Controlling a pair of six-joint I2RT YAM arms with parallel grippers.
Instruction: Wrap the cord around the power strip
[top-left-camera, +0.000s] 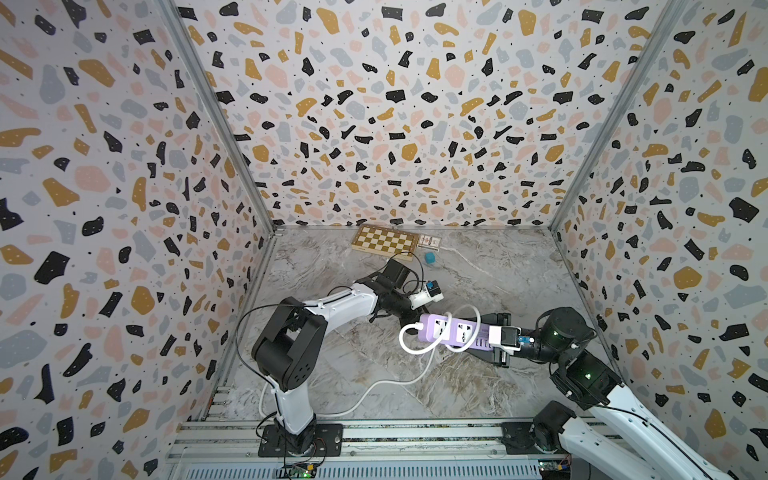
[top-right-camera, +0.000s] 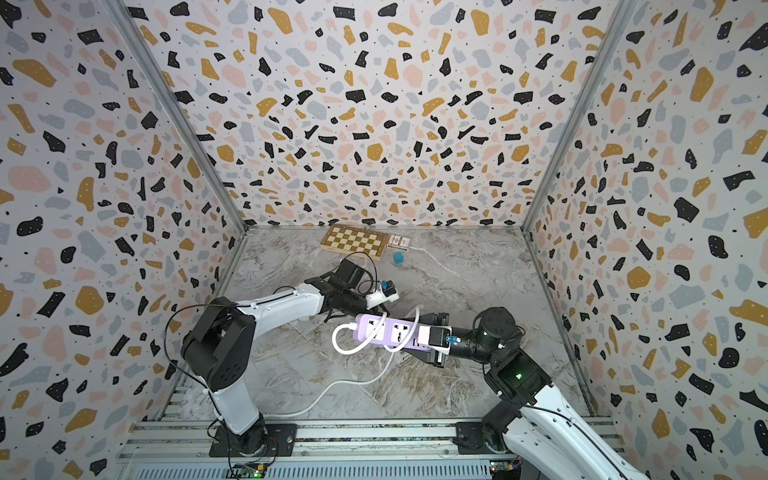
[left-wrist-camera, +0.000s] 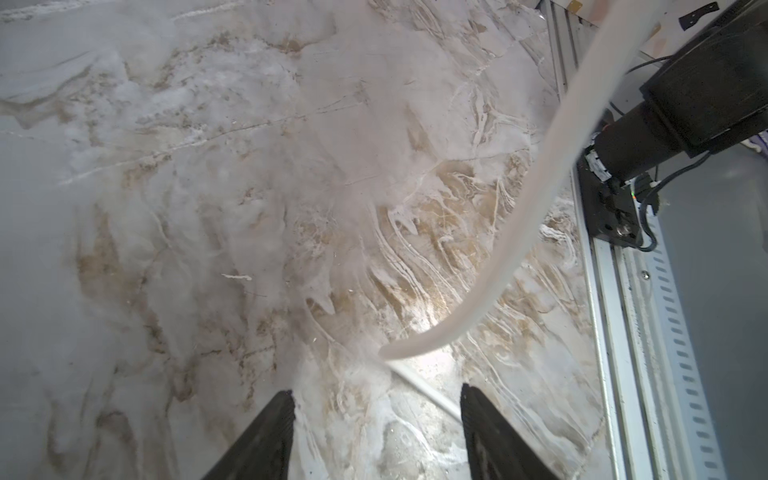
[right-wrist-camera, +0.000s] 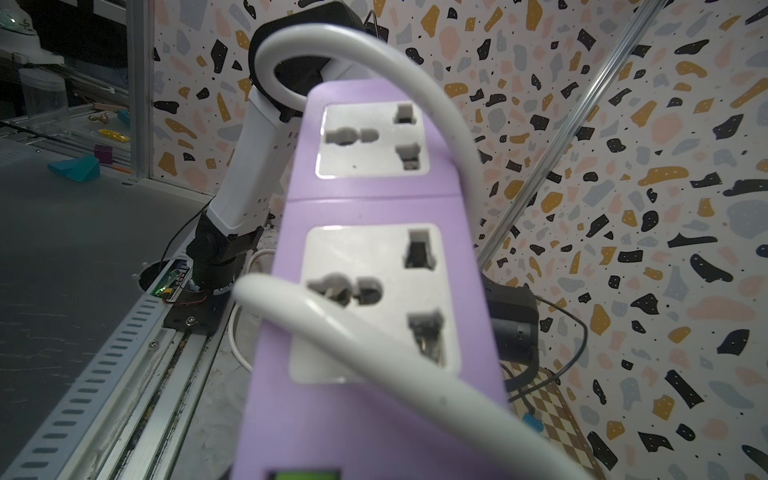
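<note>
A lilac power strip (top-left-camera: 456, 333) is held raised by my right gripper (top-left-camera: 504, 342), which is shut on it. The white cord (right-wrist-camera: 360, 344) crosses loosely over the strip's face in loops, and its slack (top-left-camera: 384, 384) runs down along the marble table to the left. My left gripper is just behind the strip in the top views; in the left wrist view its two fingertips stand apart at the bottom edge, with a blurred length of cord above and beyond them. Whether cord is between the fingers is unclear.
A checkered board (top-left-camera: 384, 240), small cards (top-left-camera: 429, 242) and a blue object (top-left-camera: 429, 257) sit at the back of the table (top-left-camera: 512, 264). Patterned walls enclose the table on the back and sides. The front middle of the table holds only cord.
</note>
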